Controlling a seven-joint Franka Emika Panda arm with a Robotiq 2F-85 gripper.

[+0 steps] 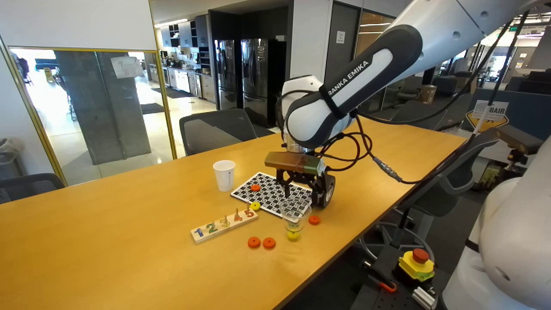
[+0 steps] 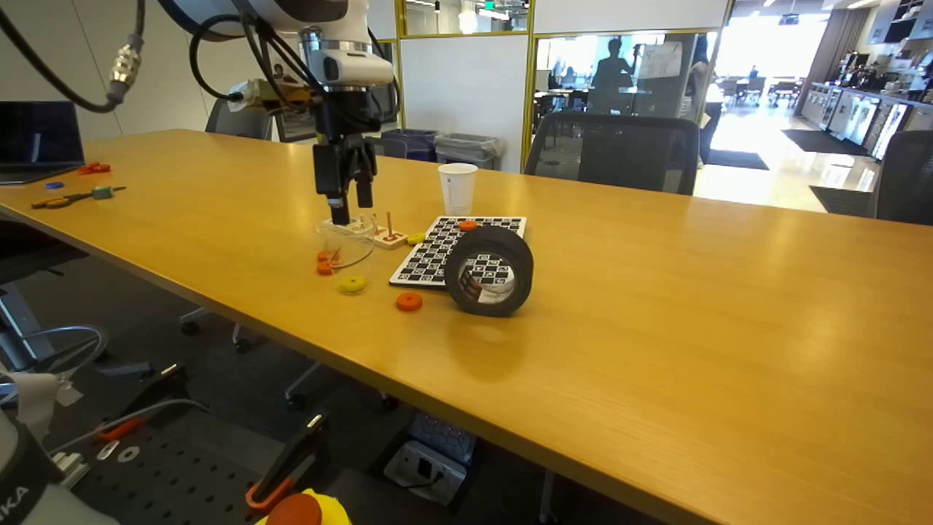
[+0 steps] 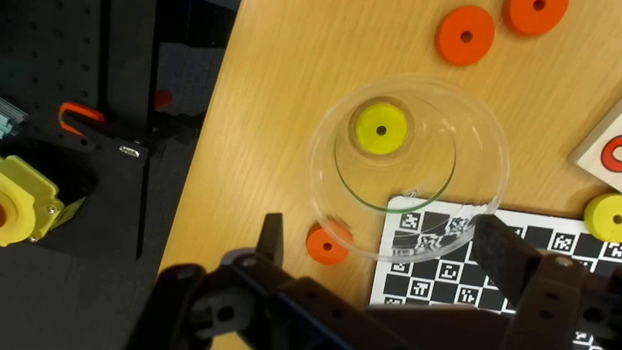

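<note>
A clear cup stands on the table, and a yellow disc with a centre hole lies at its bottom. In exterior view 1 the same disc shows yellow through the cup's lower part. My gripper is open above the cup, its fingers wide apart with nothing between them. From the side, in exterior view 2, the fingertips hang near the height of the cup's rim. An orange disc lies on the table close beside the cup.
A checkered board bears an orange disc; a second yellow disc lies at its edge. Nearby are a numbered peg board, a white cup, two orange discs and upright black tape. The left tabletop is clear.
</note>
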